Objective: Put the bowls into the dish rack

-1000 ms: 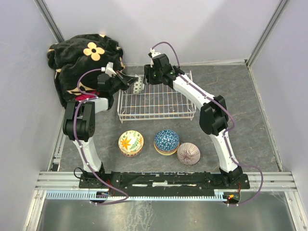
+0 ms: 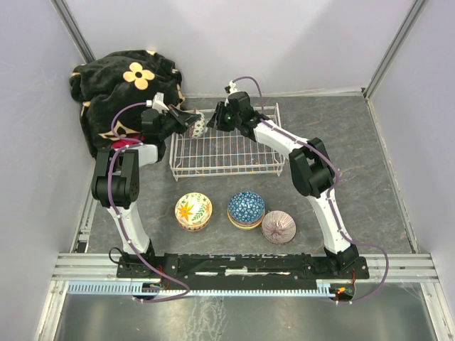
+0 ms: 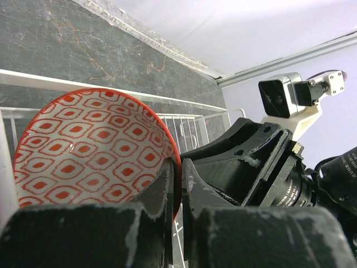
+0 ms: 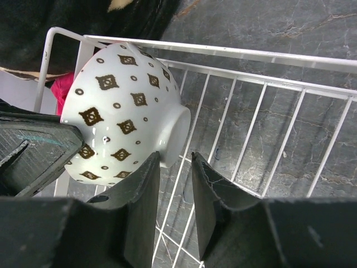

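Observation:
A white bowl (image 4: 128, 106) with brown diamonds outside and a red pattern inside stands on edge at the left end of the white wire dish rack (image 2: 227, 170). My left gripper is shut on its red rim. Close by, the fingertips of my right gripper are a little apart, beside the bowl's foot; whether they grip it cannot be told. Nearer the front lie a leaf-patterned bowl (image 2: 193, 209), a blue-patterned bowl (image 2: 246, 207) stacked on a yellowish one, and a ribbed pinkish bowl (image 2: 279, 227).
A dark blanket (image 2: 121, 92) with yellow flowers is heaped against the rack's left end. The rest of the rack, right of the bowl, looks empty. Bare grey table (image 2: 355, 185) stretches to the right.
The rack and the bowl in it have shifted slightly left. My right gripper has moved left and a little toward the front; the left arm has shifted only slightly. The front bowls have not moved.

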